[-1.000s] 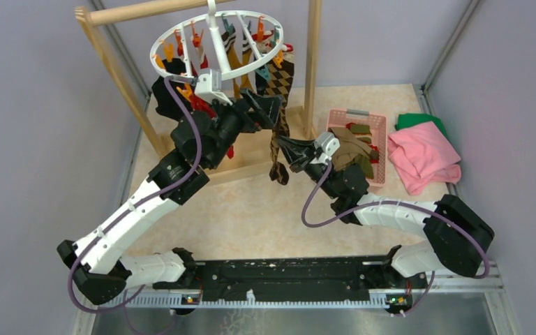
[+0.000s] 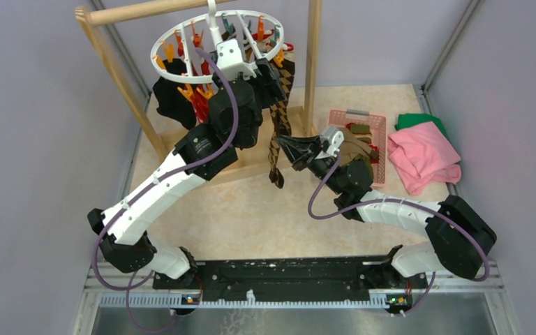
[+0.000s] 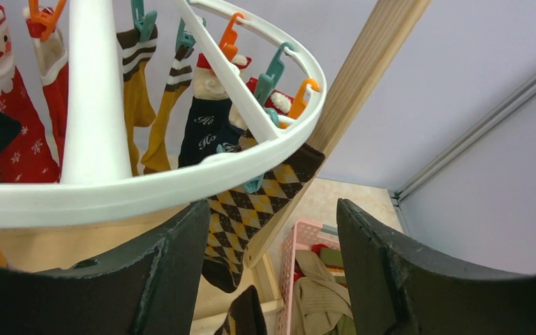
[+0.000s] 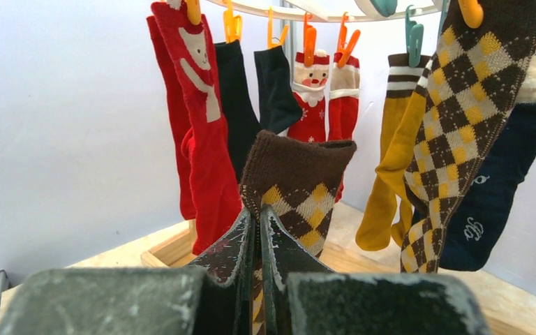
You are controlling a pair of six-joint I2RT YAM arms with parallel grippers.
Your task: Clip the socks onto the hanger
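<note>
A brown sock with yellow diamonds [image 4: 296, 160] is pinched between the fingers of my right gripper, its cuff standing up above the tips. In the top view its lower end [image 2: 275, 174] dangles over the floor. A matching argyle sock [image 4: 464, 105] hangs from the white ring hanger [image 2: 174, 78]. My left gripper is at the ring's near right edge, fingers apart. A teal clip [image 3: 253, 183] shows beyond the ring, in the gap between its fingers, and I cannot tell whether they touch it. Part of the held sock [image 3: 244, 314] appears low in the left wrist view.
Several clipped socks, among them a red one [image 4: 199, 105] and a mustard one [image 4: 387, 174], crowd the ring. A wooden post [image 2: 313, 63] rises right of the hanger. The pink basket [image 2: 378, 143] with more socks and a pink cloth [image 2: 422, 157] lie to the right.
My left arm has moved up and to the right, bringing its gripper to the ring's near edge. The right gripper, with the sock, has barely shifted.
</note>
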